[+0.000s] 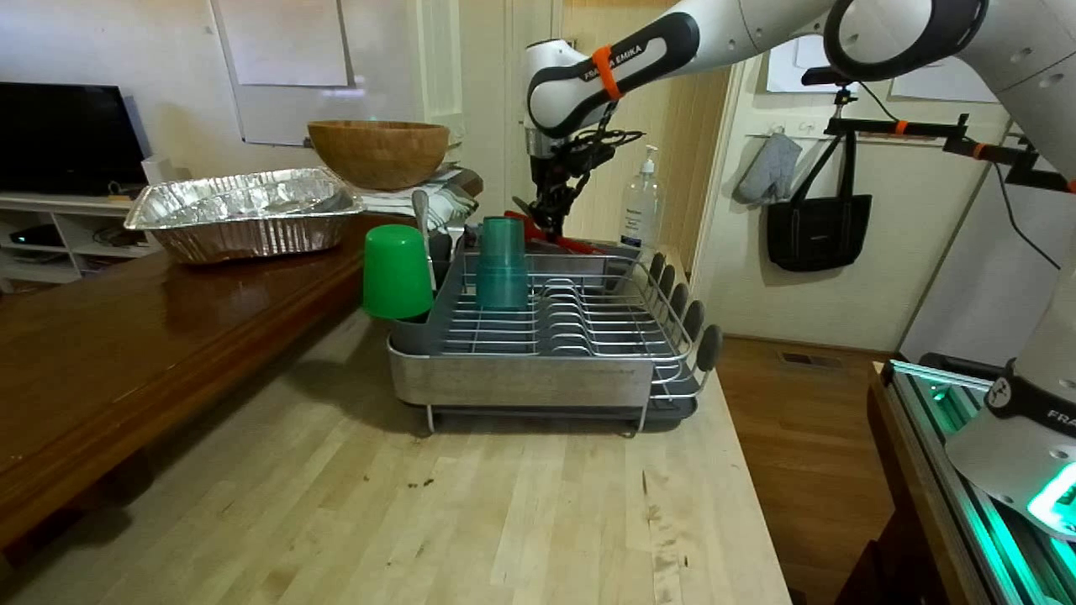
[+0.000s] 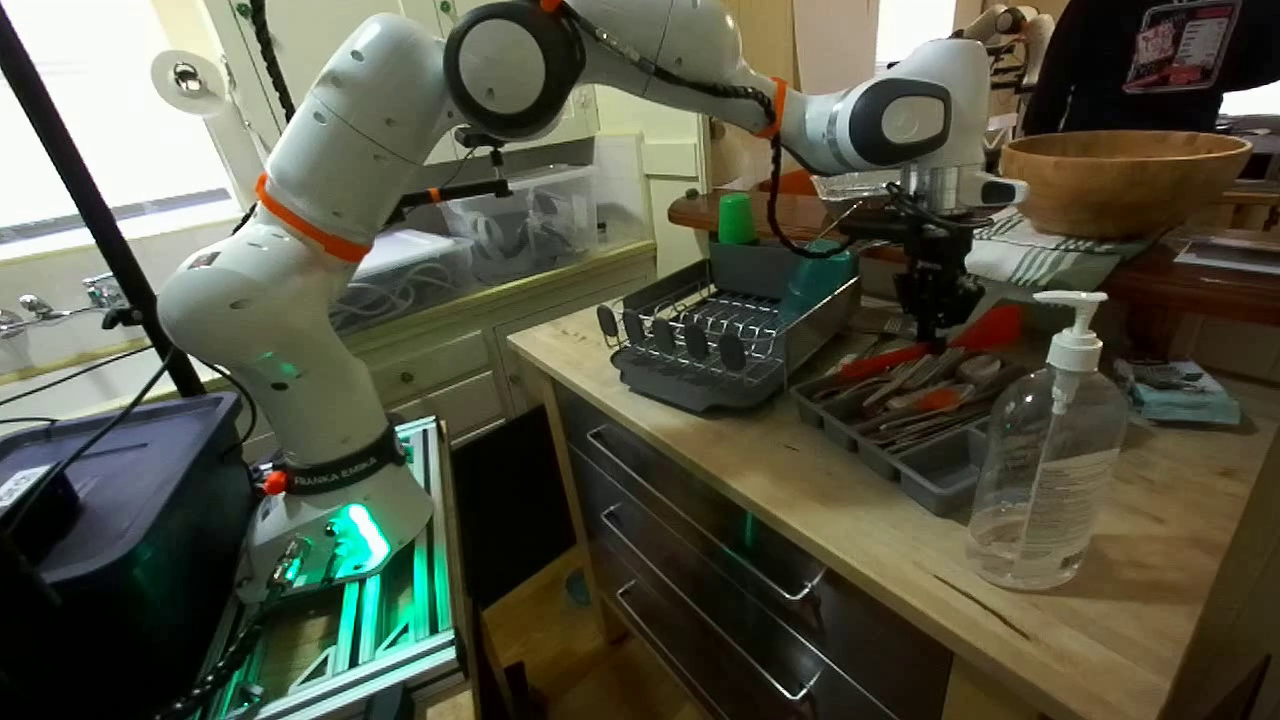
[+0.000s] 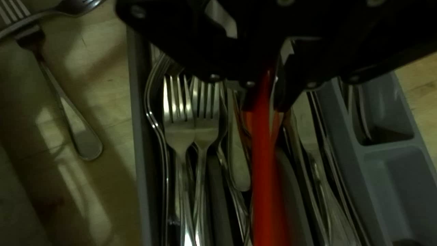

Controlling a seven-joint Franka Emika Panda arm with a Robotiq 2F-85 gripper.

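A red long-handled utensil [image 3: 266,184] is clamped in my gripper, which is shut on its handle. In exterior view 2 the broad red end [image 2: 993,328] points away from the dish rack, and the utensil is held over the grey cutlery tray [image 2: 938,478]. Forks [image 3: 179,127], knives and other silverware fill the tray's compartment below my fingers. From the first exterior view, the utensil shows only as a red strip [image 1: 577,245] behind the rack. How far it clears the cutlery is hard to tell.
The dish rack [image 1: 524,371] holds a teal cup [image 1: 502,264], with a green cup [image 1: 396,272] at its side. A pump bottle [image 2: 1046,480] stands near the tray. Loose forks [image 3: 75,123] lie on the counter beside it. The counter in front of the rack is clear.
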